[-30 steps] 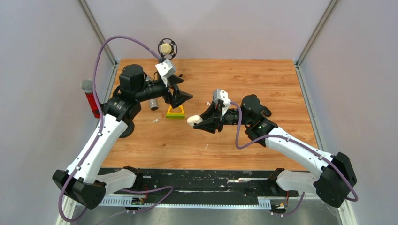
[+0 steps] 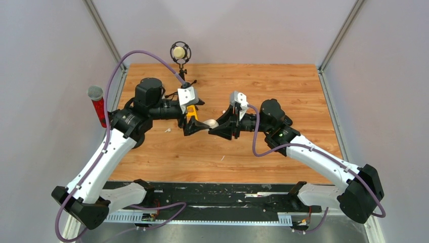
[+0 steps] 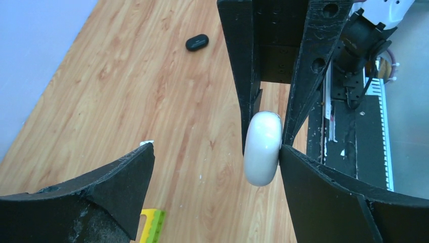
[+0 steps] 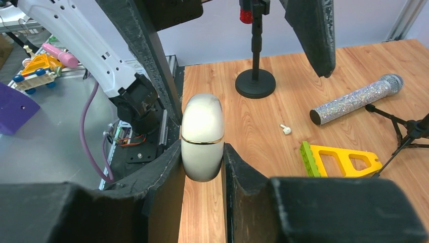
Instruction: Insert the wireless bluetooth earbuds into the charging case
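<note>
The white charging case [image 4: 202, 121], closed along its gold seam, is pinched in my right gripper. In the left wrist view the case [image 3: 261, 152] sticks out between the right fingers. My left gripper [image 2: 204, 114] is open, one finger on each side; its near fingertip [image 3: 296, 162] lies right against or very close to the case, contact unclear. Nothing is clasped between the left fingers. A white earbud [image 4: 286, 130] rests on the wooden table, and a small white piece [image 2: 224, 111], likely the other earbud, lies farther back.
Around the left arm are a yellow-green frame [image 4: 344, 159], a silver glittery microphone [image 4: 356, 99] and a black round stand base [image 4: 255, 83]. A small black case [image 3: 197, 42] lies toward the right. The front middle of the table is mostly clear.
My left gripper has come down and forward from above the yellow frame to the white case. The right gripper, still holding the case, has shifted only slightly.
</note>
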